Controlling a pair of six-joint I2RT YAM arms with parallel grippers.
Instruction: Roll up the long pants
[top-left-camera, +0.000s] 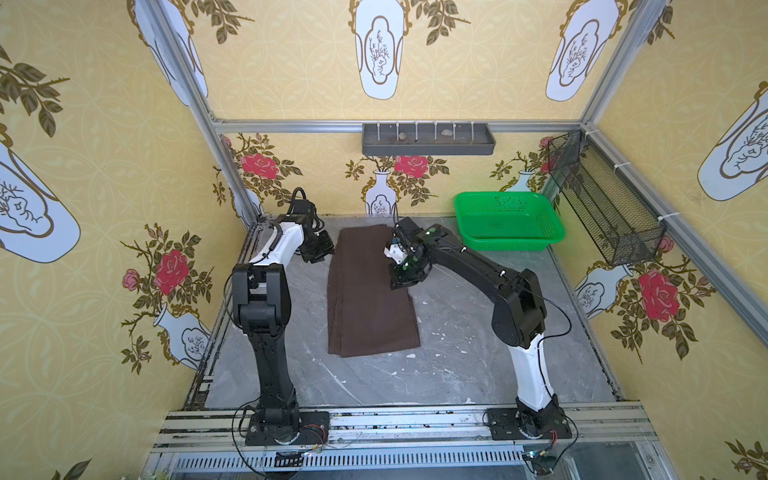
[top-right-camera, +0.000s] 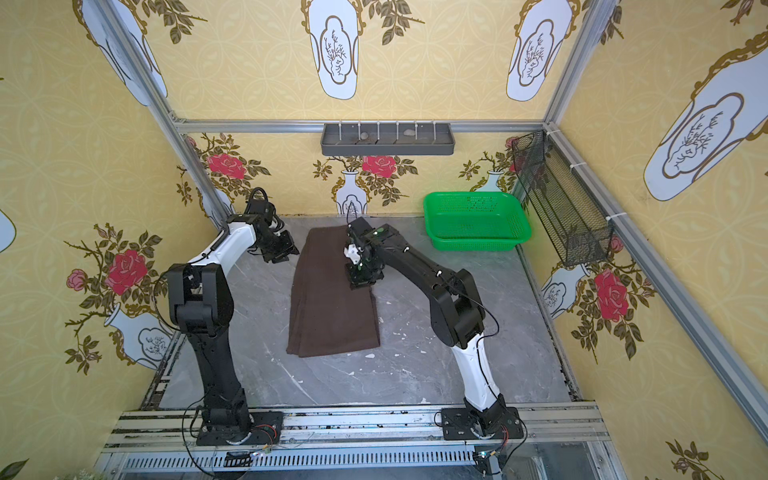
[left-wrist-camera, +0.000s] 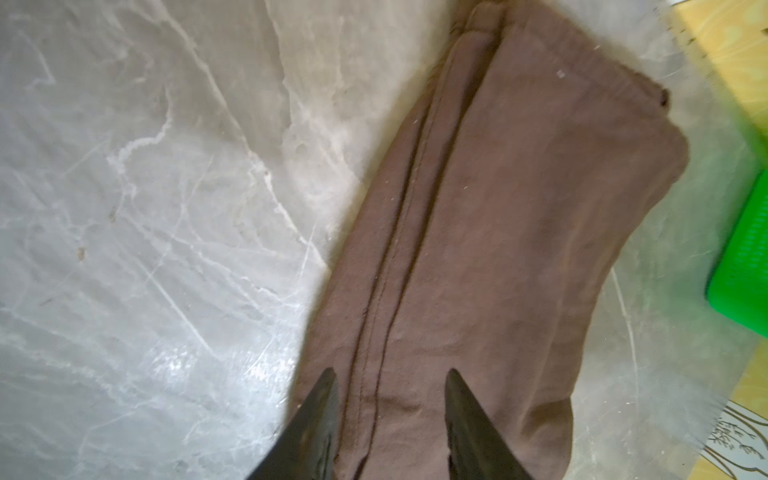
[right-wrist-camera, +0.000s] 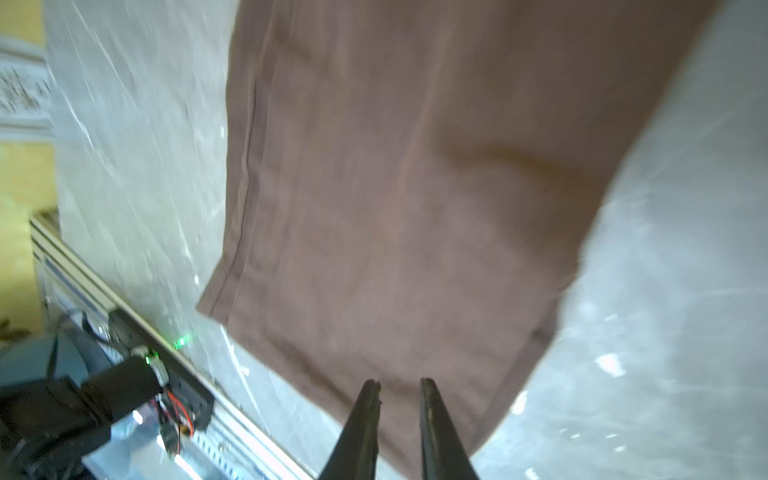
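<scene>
Brown pants (top-left-camera: 372, 312) lie flat on the grey table, folded lengthwise into a long strip that runs from the back toward the front. Along their left side the layered edges (left-wrist-camera: 384, 296) show a narrow offset. In the top left view my left gripper (top-left-camera: 321, 254) is just left of the strip's upper part, open and empty. Over the right edge of the cloth, above its middle, is my right gripper (top-left-camera: 406, 281). Its fingers (right-wrist-camera: 364, 424) stand partly apart over the fabric, with no cloth seen pinched between them.
A green basket (top-left-camera: 509, 240) stands at the back right, and a wire mesh rack (top-left-camera: 612, 208) hangs on the right wall. The table (top-left-camera: 472, 344) is bare right of the pants and in front of them.
</scene>
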